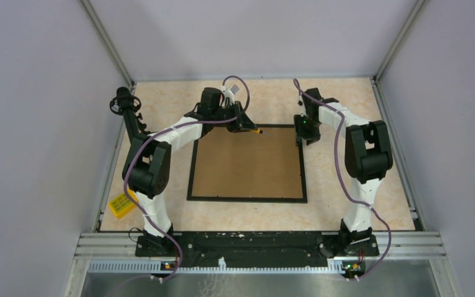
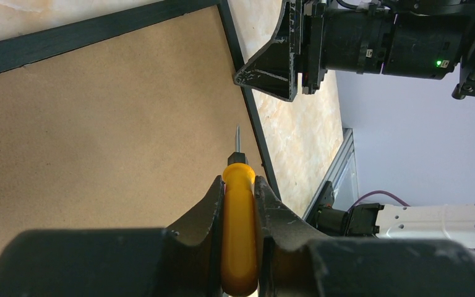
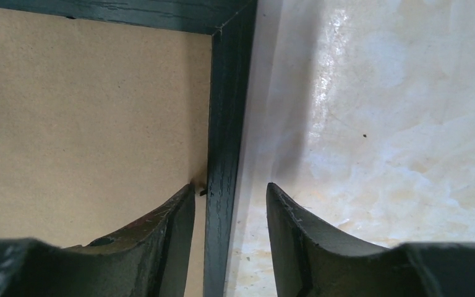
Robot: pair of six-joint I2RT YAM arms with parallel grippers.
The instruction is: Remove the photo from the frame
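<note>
A dark-framed picture frame (image 1: 191, 170) lies on the table with its brown backing board (image 1: 247, 167) up; no photo shows. My left gripper is shut on a yellow-handled screwdriver (image 2: 239, 223) above the board, its metal tip pointing toward the right side of the frame. My right gripper is open over that same side near the far corner, one finger on each side of the dark strip (image 3: 226, 111). In the right wrist view a small dark tab (image 3: 203, 192) shows at the board's edge beside the left finger.
A yellow tray (image 1: 122, 203) lies at the table's front left, beside the left arm. Bare marble-patterned tabletop (image 1: 340, 198) surrounds the frame, clearest at the front and right. Walls and rails border the table.
</note>
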